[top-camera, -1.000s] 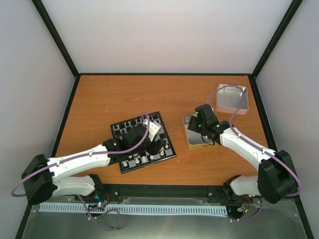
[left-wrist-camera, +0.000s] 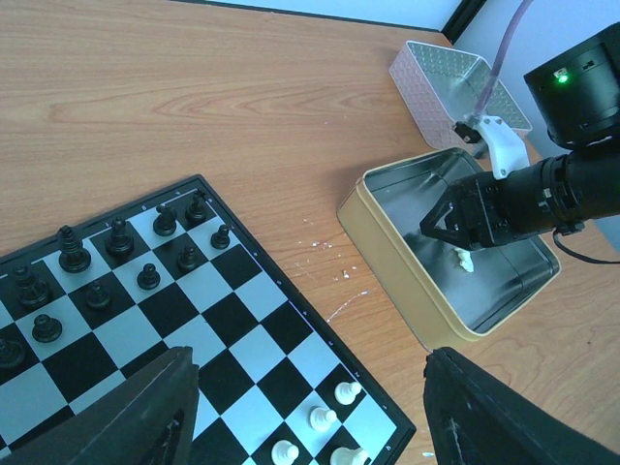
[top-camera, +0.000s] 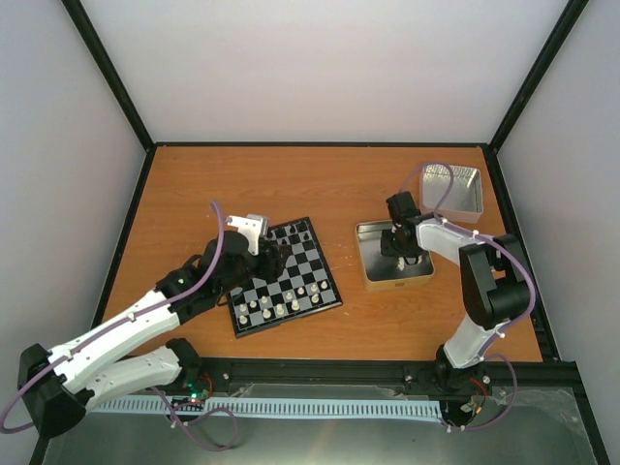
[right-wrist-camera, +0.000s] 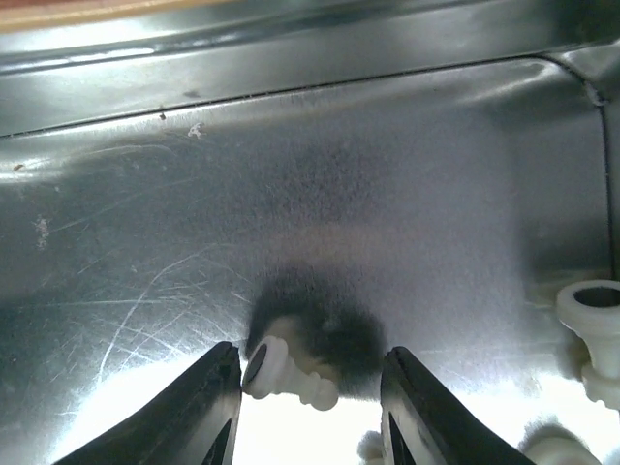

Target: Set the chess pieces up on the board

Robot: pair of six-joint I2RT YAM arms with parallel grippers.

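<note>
The chessboard (top-camera: pixel 291 262) holds black pieces at its back, such as a black piece (left-wrist-camera: pixel 74 254), and white pieces at the front, such as a white pawn (left-wrist-camera: pixel 321 418). My left gripper is open above the board, empty. In the metal tin (top-camera: pixel 370 273), my right gripper is low over a lying white piece (right-wrist-camera: pixel 291 378), its fingers apart on either side of it. Another white piece (right-wrist-camera: pixel 602 339) lies at the tin's right in the right wrist view, with more partly visible at the bottom edge.
A pale pink basket (top-camera: pixel 450 199) stands behind the tin at the back right. The wooden table (top-camera: pixel 232 179) is clear behind the board. The right arm reaches over the tin's right side.
The right arm has swung up and inward, lowering its gripper into the tin. The left arm has moved back and left over the board since about a second ago.
</note>
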